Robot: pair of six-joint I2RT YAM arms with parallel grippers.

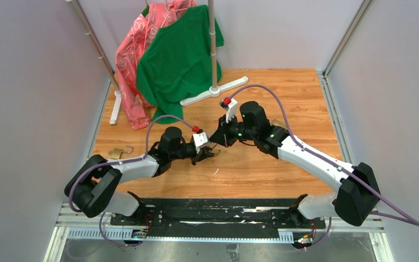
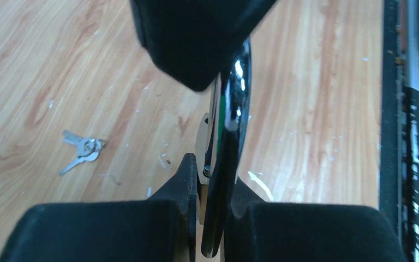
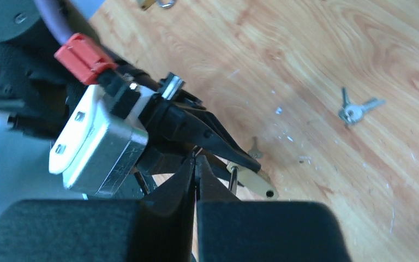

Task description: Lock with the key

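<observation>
A small brass padlock (image 3: 257,181) is pinched by my left gripper (image 1: 210,154), which is shut on it. Its shiny curved shackle (image 2: 230,131) rises from between the left fingers in the left wrist view. My right gripper (image 1: 219,143) is just above and beside the padlock, its dark fingertip (image 2: 196,52) near the shackle's top. In the right wrist view the right fingers stand close together; whether they touch each other or the shackle cannot be made out. A bunch of keys (image 2: 84,148) lies on the wood, and a single key (image 3: 255,148) lies by the left fingers.
Another padlock (image 1: 115,154) with a hook-like shackle beside it lies at the left. A further brass item (image 1: 277,123) is partly hidden behind the right arm. Clothes (image 1: 177,63) hang on a rack (image 1: 214,90) at the back. The table's right side is clear.
</observation>
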